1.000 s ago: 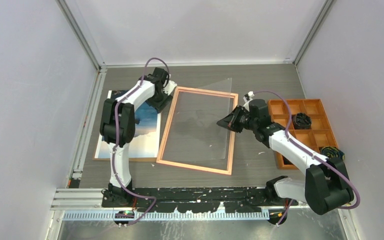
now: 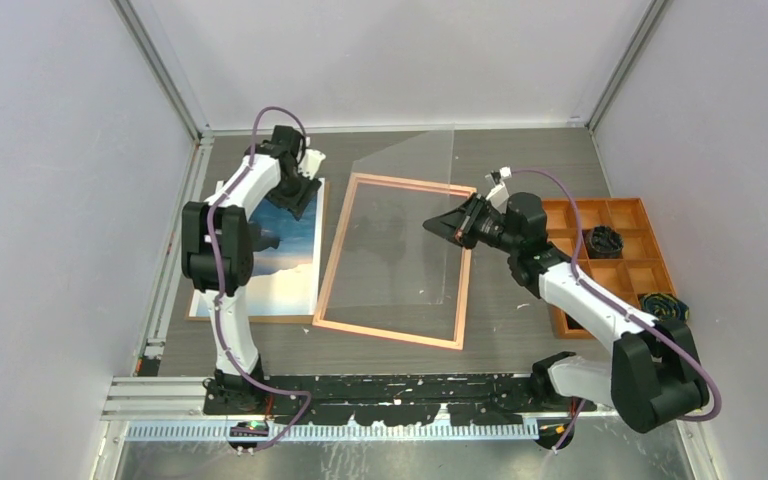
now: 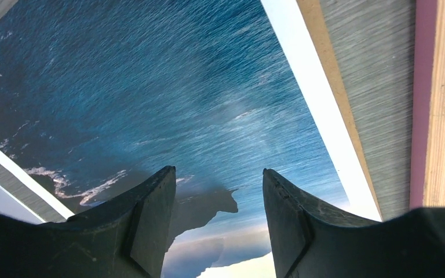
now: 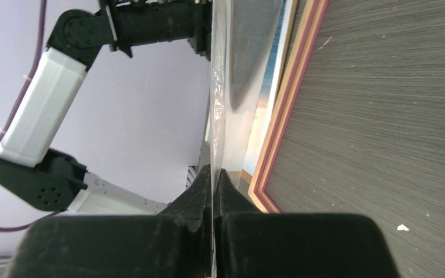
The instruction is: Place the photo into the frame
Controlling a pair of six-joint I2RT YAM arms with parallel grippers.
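The photo (image 2: 290, 270), a blue seascape with a white border, lies on a brown backing board (image 2: 260, 320) at the left. Above its far part hovers my left gripper, fingers spread and nothing between them. A transparent sheet (image 4: 246, 87) is pinched at its edge by my right gripper, which is shut on it. The sheet is raised and tilted over the wooden frame (image 2: 388, 334), which lies flat and empty in the middle of the table. In the left wrist view, the frame's side (image 3: 437, 104) runs along the right.
At the right stands an orange compartment tray (image 2: 645, 213) with a dark coil (image 2: 603, 242) and a dark green-yellow bundle (image 2: 663, 309). Bare table (image 2: 520, 345) shows between frame and tray.
My left gripper has moved left, away from the frame and over the photo. The right gripper has shifted slightly left, carrying the clear sheet leftward. Photo and frame have stayed put.
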